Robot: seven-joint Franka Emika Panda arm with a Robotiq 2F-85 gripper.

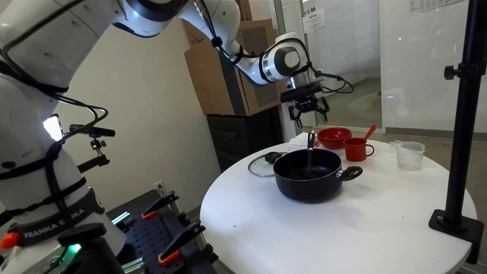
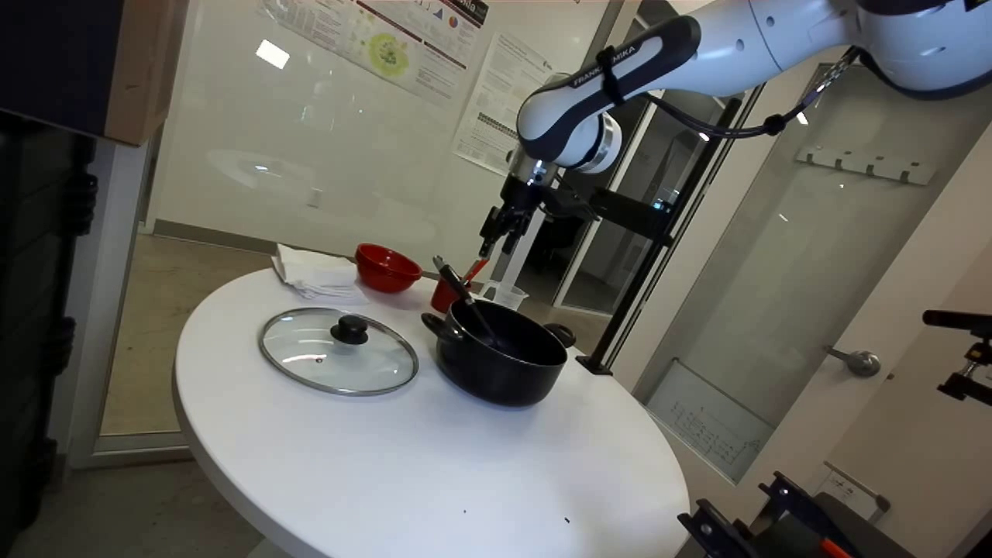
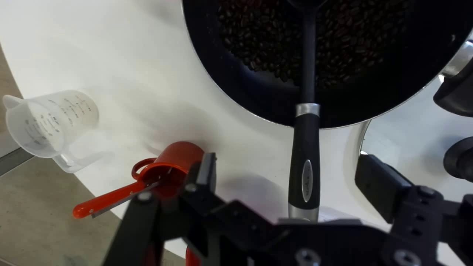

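A black pot point(image 1: 304, 187) stands on the white table, dark beans point(image 3: 266, 42) covering part of its floor. A black utensil point(image 3: 304, 164) leans in it, its handle sticking out over the rim; its head is mostly cut off in the wrist view. My gripper point(image 1: 311, 124) is open above the table's far side, higher than the utensil's handle and apart from it. In the wrist view the handle runs between the two spread fingers, nearer the right one, with nothing gripped. Exterior view 2 shows the gripper point(image 2: 495, 251) over the red mug's side of the pot.
A red mug point(image 1: 355, 150) holding a red-handled utensil point(image 3: 106, 199), red bowls point(image 1: 334, 137) and a clear measuring cup point(image 1: 409, 157) stand behind the pot. The glass lid point(image 2: 316, 358) and white cloths point(image 2: 316, 270) lie beside it. The table's near part point(image 1: 319, 237) is clear.
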